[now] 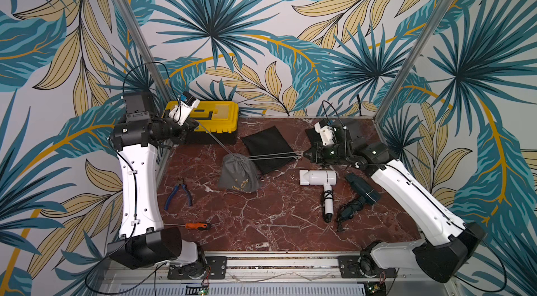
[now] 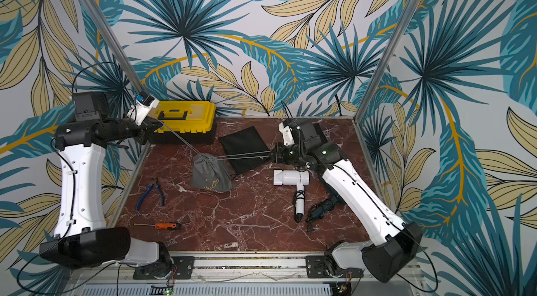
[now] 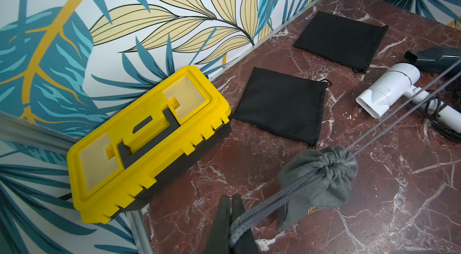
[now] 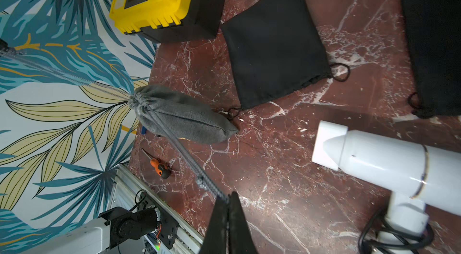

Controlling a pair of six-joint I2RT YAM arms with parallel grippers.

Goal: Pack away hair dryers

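A grey drawstring pouch [image 1: 239, 174], gathered at its neck, hangs by cords between my two grippers. In the left wrist view my left gripper is shut on a grey cord [image 3: 269, 202] running from the pouch. The right wrist view shows my right gripper shut on the cord [image 4: 178, 147] from the other side. Both cords look taut. On the table lie a white hair dryer [image 1: 318, 177] and a dark green hair dryer [image 1: 363, 188]. Two flat black drawstring bags [image 3: 283, 105] lie behind; my right arm mostly covers one in the top left view.
A yellow-lidded toolbox [image 1: 215, 117] stands at the back left, close to my left gripper. Pliers [image 1: 179, 194] and an orange screwdriver [image 1: 197, 226] lie at the left front. The front middle of the table is bare.
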